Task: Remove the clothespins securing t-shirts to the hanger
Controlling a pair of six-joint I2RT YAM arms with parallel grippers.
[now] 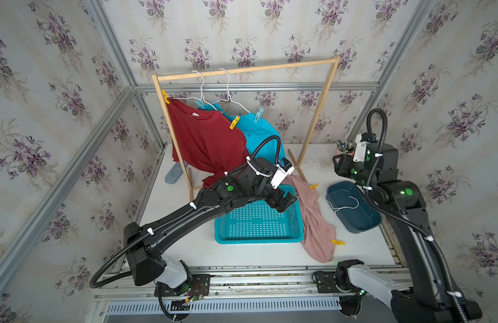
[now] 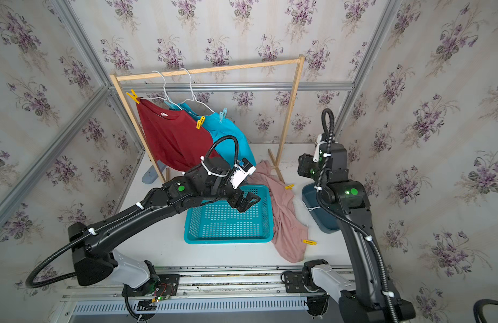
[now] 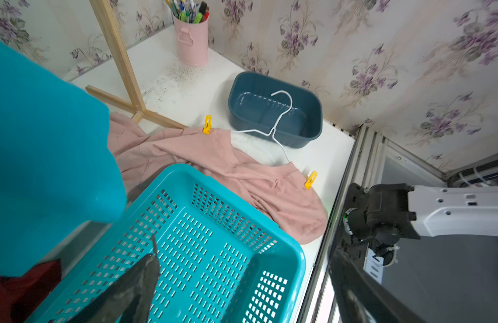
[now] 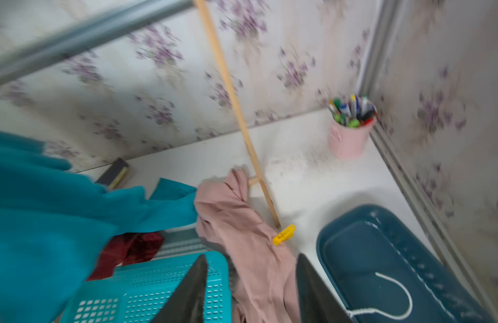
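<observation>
The pink t-shirt [image 1: 316, 226] lies crumpled on the table, still on its white hanger [image 3: 275, 126], with one yellow clothespin [image 3: 206, 124] and another yellow clothespin [image 3: 310, 180] at its shoulders. On the rack hang a red t-shirt [image 1: 205, 129] and a blue t-shirt [image 1: 262, 134]; a yellow clothespin [image 1: 234, 122] and a light-blue clothespin [image 1: 259, 114] grip their shoulders. My left gripper stands open above the basket, nothing between its fingers. Over the right side of the table, my right gripper is parted and empty, above the pink shirt's level.
A teal basket [image 1: 259, 237] stands at the table's middle. The dark blue bin [image 3: 249, 86] has the hanger's hook over it. Wooden rack legs [image 3: 125, 64] and a pink pen cup [image 4: 350, 137] stand behind.
</observation>
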